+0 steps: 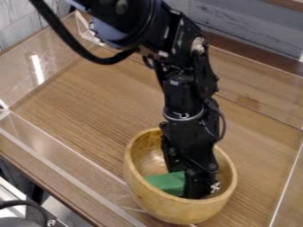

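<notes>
A wooden bowl (172,206) stands near the front of the counter, just right of centre. A green object (166,182) lies low inside it, partly covered by the black gripper (192,182), which reaches down into the bowl. The gripper looks shut at the green object, though its fingertips are mostly hidden in the bowl and against the dark arm.
The wooden counter (77,97) is clear to the left and right of the bowl, with clear plastic edging along its left and front. A white panelled wall (244,34) runs along the back. A black cable loops at the lower left.
</notes>
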